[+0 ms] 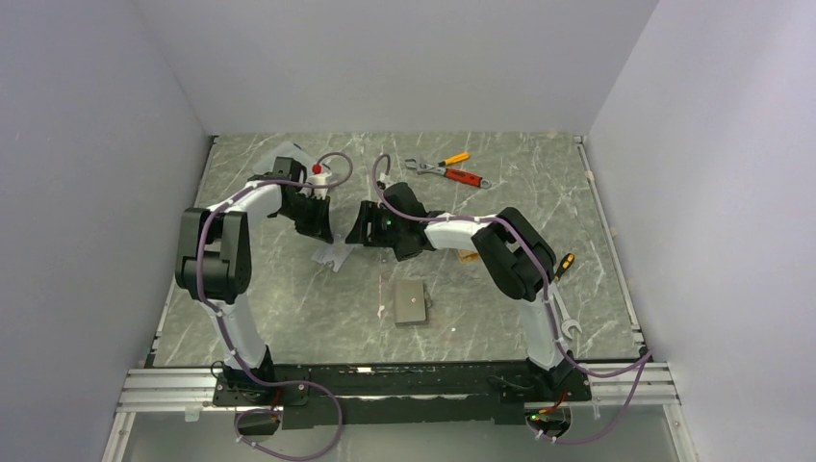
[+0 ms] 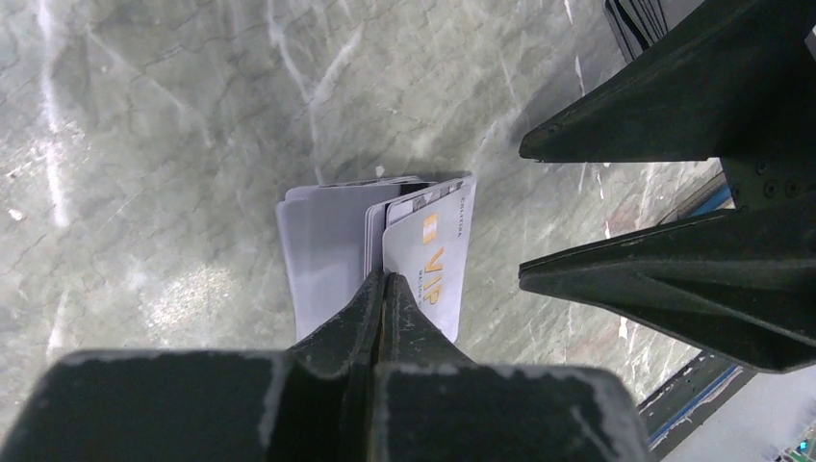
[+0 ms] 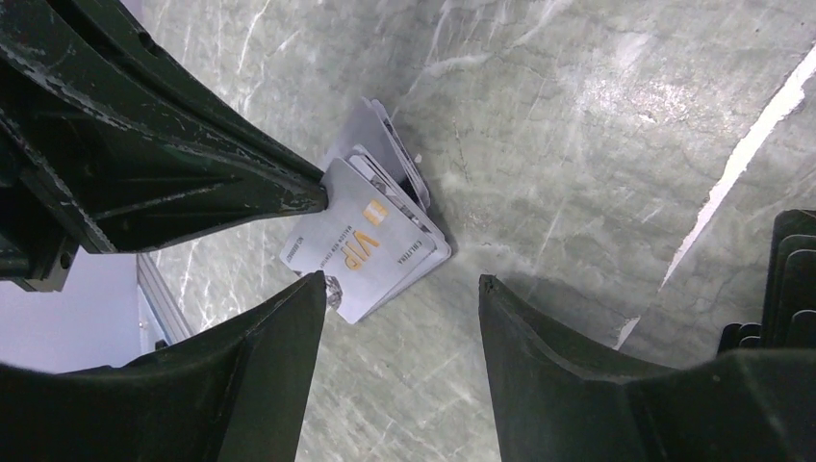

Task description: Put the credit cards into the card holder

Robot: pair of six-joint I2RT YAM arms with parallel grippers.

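White credit cards (image 1: 333,253) lie in a fanned pile on the table, the top ones (image 3: 361,241) printed with gold "VIP". The fingertips of my left gripper are close together at an edge of the upper cards. Whether a card is pinched between them cannot be made out. Right of the pile, my right gripper stands open and empty, its tips apart from the cards. The black card holder (image 3: 797,274) with stepped slots shows at the right edge of the right wrist view; from above (image 1: 408,248), the right gripper partly covers it.
A grey box (image 1: 410,301) sits near the front centre. Pliers (image 1: 452,174) and an orange-handled tool (image 1: 454,159) lie at the back. A screwdriver (image 1: 566,262) and a wrench (image 1: 571,328) are at the right. Front left is bare table.
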